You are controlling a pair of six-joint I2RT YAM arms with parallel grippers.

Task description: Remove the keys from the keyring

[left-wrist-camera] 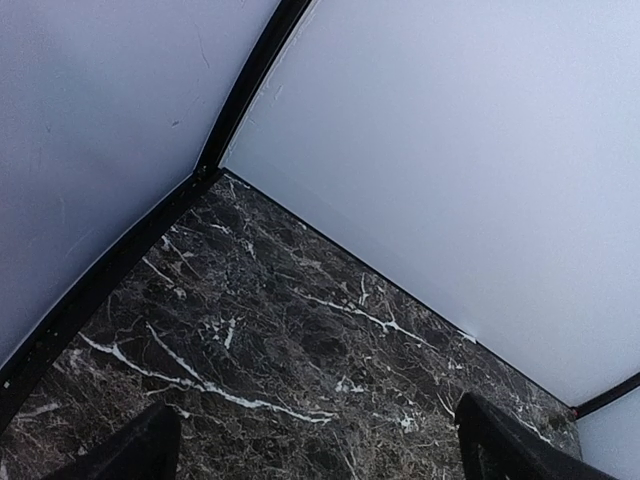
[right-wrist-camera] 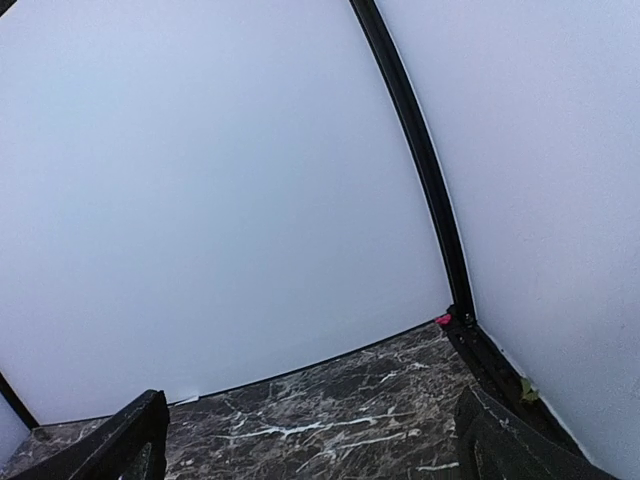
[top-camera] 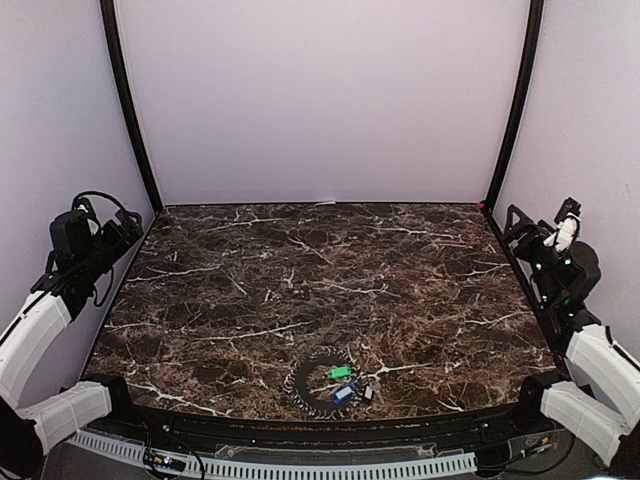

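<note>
Near the table's front edge lies a dark coiled ring [top-camera: 297, 384], which looks like the keyring. At its right side are a green tag [top-camera: 339, 372], a blue tag [top-camera: 343, 393], a small black-and-white piece [top-camera: 368, 393] and what seems to be a metal key [top-camera: 377, 392]; they are too small to tell how they hang together. My left gripper [top-camera: 128, 224] is raised at the left edge, far from the ring. Its fingers [left-wrist-camera: 510, 445] stand wide apart, empty. High on the right, my right gripper [top-camera: 512, 225] is likewise open and empty, its fingers [right-wrist-camera: 135, 440] spread.
The dark marbled table [top-camera: 300, 270] is bare apart from the keyring group. Pale walls [top-camera: 330, 100] close off the back and both sides, with black posts [top-camera: 510, 110] at the rear corners. A black rail [top-camera: 300, 430] runs along the front.
</note>
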